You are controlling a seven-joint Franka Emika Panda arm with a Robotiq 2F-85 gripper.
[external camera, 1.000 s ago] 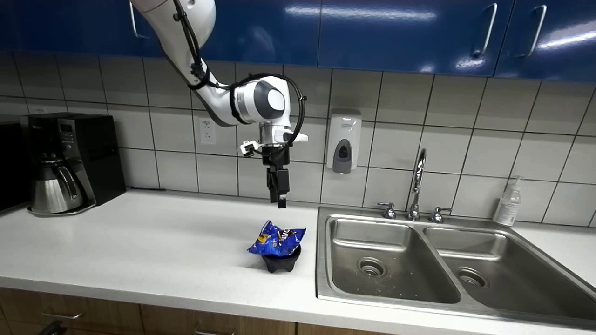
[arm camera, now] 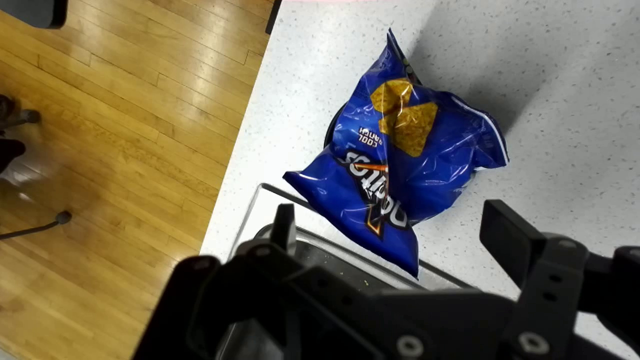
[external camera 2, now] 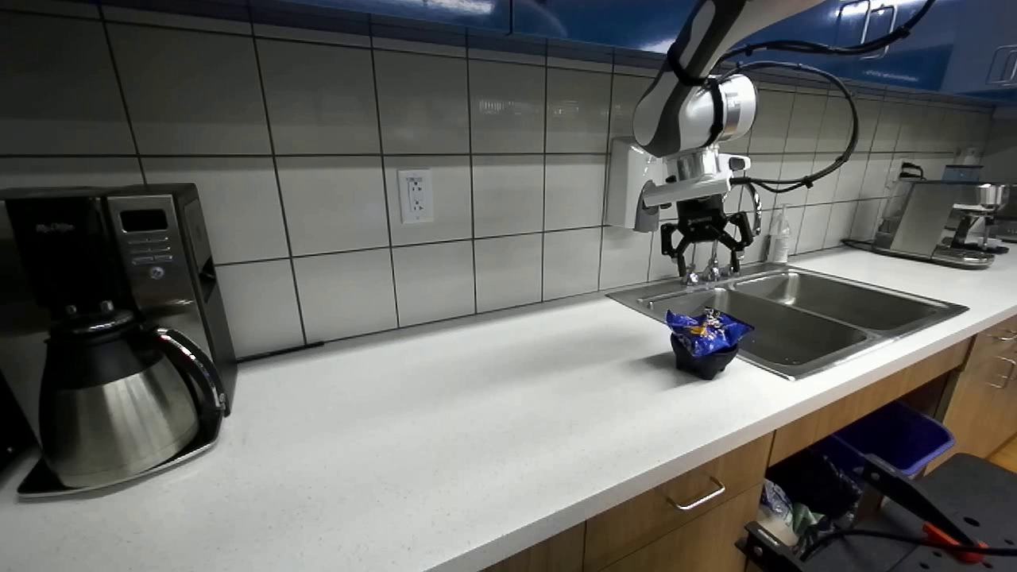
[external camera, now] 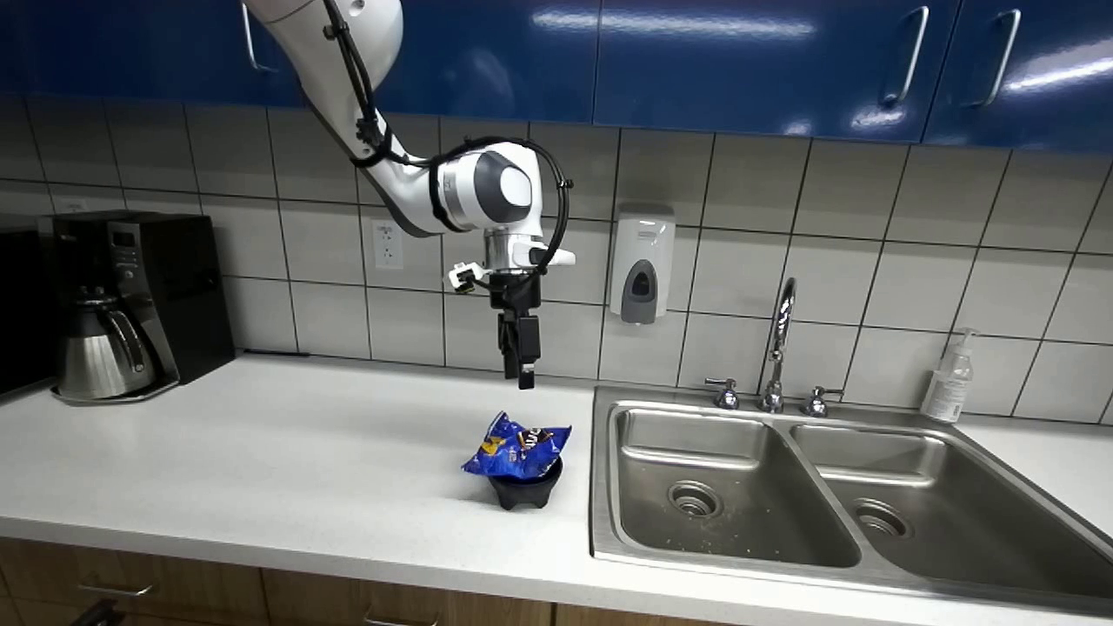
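A blue chip bag [external camera: 518, 447] rests on top of a small black bowl [external camera: 527, 489] on the white counter, left of the sink. Seen from the wrist, the bag [arm camera: 390, 156] covers nearly all of the bowl, whose dark rim peeks out at one side. My gripper [external camera 2: 703, 267] hangs above the bag, clear of it. Its fingers are spread wide, with empty space between them in the second exterior view. In the wrist view the black fingertips [arm camera: 507, 240] stand apart, touching nothing.
A double steel sink [external camera: 610, 490] with a faucet [external camera: 777, 344] lies right of the bowl. The coffee maker [external camera 2: 162, 276] with its steel carafe [external camera 2: 119, 410] stands at the far left. Bare counter [external camera 2: 429, 429] stretches between. Blue cabinets [external camera: 730, 63] hang overhead.
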